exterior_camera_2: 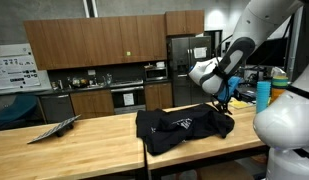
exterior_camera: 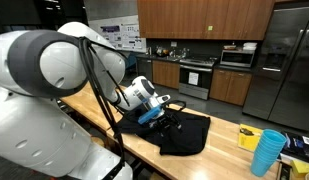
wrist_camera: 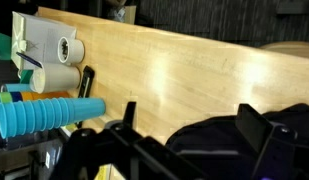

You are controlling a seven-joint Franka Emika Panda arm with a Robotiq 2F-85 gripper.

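Observation:
A black cloth point(exterior_camera: 191, 135) lies spread and wrinkled on the light wooden table; its uneven outline also shows in exterior view 2, where the cloth point(exterior_camera_2: 166, 130) reaches towards the table's front edge. My gripper point(exterior_camera: 174, 116) is over the cloth, its fingers apart. From the wrist, the open gripper has the cloth's dark edge point(wrist_camera: 214, 137) below and between its fingers, with nothing held. Part of the cloth is hidden by the arm in exterior view 1.
Stacked blue cups point(exterior_camera: 267, 153) stand at the table's right end, near a yellow item point(exterior_camera: 250, 136). White mugs point(wrist_camera: 60, 77) are close to the cups in the wrist view. Bare wood point(exterior_camera_2: 74, 150) stretches left of the cloth in exterior view 2.

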